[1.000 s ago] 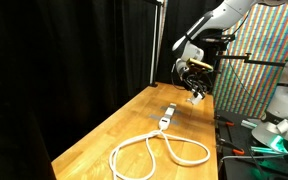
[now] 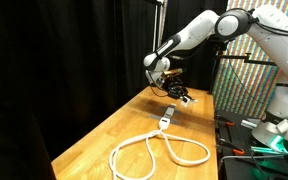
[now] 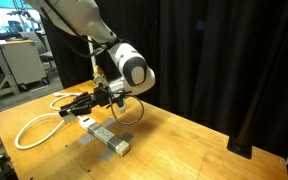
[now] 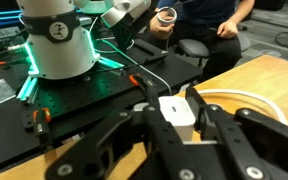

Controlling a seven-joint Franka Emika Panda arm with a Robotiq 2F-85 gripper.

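Observation:
My gripper is shut on a small white block, gripped between the dark fingers in the wrist view. In exterior view 1 the white block shows at the tip of the gripper, above the right side of the table. A grey and white power strip lies on the table, left of the gripper there and apart from the block. Exterior view 2 shows the power strip just below and in front of the gripper; the held block is hard to make out there.
A long white cord loops over the near part of the wooden table. The robot base stands beyond the table's edge. A seated person is behind it. Much of the table's left side is bare.
In exterior view 1 the arm has swung left, bringing the gripper and white block a little closer to the power strip. The strip and cord have stayed put.

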